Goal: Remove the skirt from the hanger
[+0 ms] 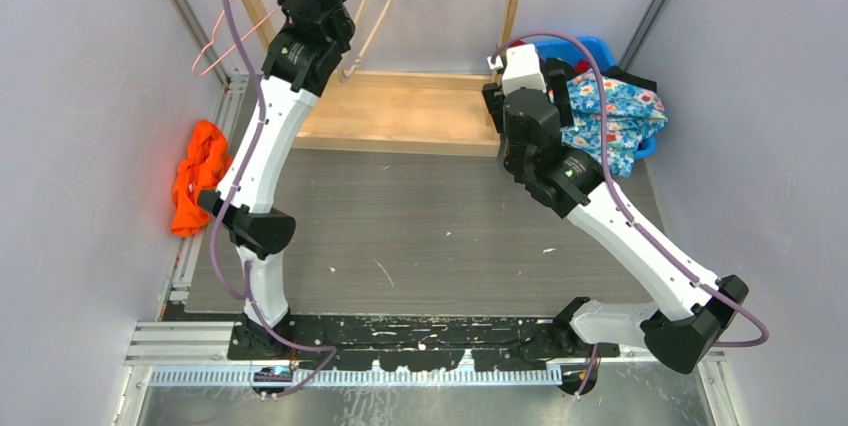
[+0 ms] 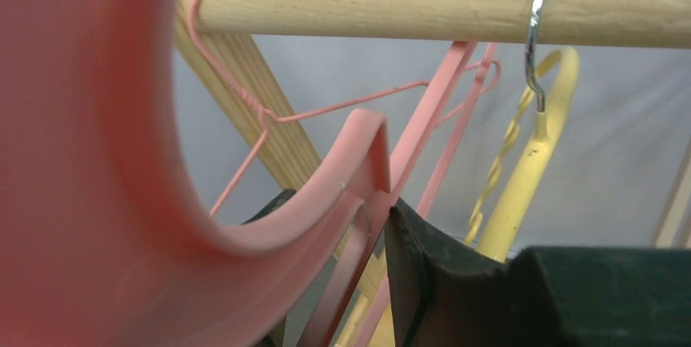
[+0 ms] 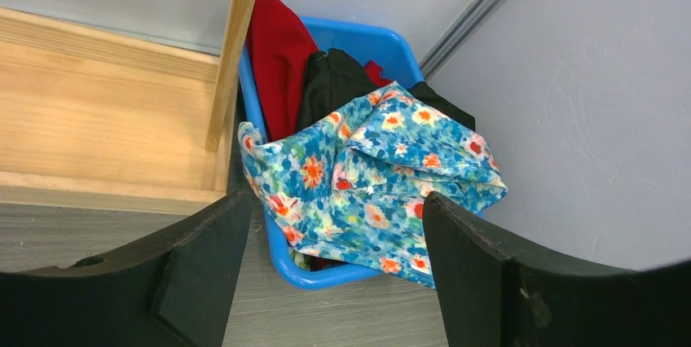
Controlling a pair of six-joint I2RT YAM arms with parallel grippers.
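Note:
A pink plastic hanger [image 2: 244, 261] fills the near left of the left wrist view, showing no cloth on the part that is visible. My left gripper is shut on it, one dark finger [image 2: 415, 261] pressed along its right side. In the top view that gripper's tips are cut off at the upper edge. Over the blue bin [image 3: 281, 249], my right gripper stands open and empty, fingers wide apart. A blue floral cloth [image 3: 371, 192] lies heaped in the bin and hangs over its front rim; whether it is a skirt I cannot tell.
A wooden rail [image 2: 367, 5] carries a pink wire hanger [image 2: 350, 103] and a yellow hanger [image 2: 525, 188]. Red cloth [image 3: 277, 62] and dark cloth [image 3: 338, 86] share the bin. Orange cloth [image 1: 195, 186] lies by the left wall. The grey floor [image 1: 420, 236] between is clear.

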